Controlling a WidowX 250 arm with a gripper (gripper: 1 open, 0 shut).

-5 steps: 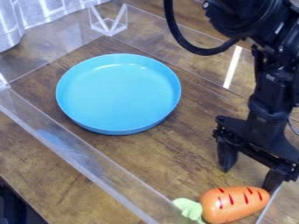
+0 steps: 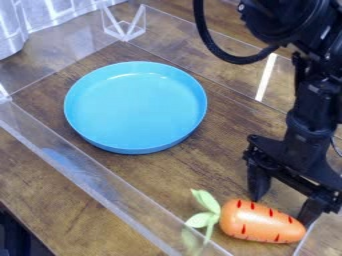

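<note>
An orange toy carrot (image 2: 261,222) with red stripes and pale green leaves lies at the bottom of the view. My black gripper (image 2: 283,198) hangs just above it on the right, fingers spread apart with nothing visible between them. A light blue round plate (image 2: 135,106) rests on the wooden table at the upper left.
A clear plastic wall (image 2: 80,170) runs diagonally along the left and bottom of the workspace. A white cloth hangs at the top left. Bare wood lies between the plate and the carrot.
The carrot has shifted up slightly, and its leaves now point more upward to the left. My gripper looks almost unmoved.
</note>
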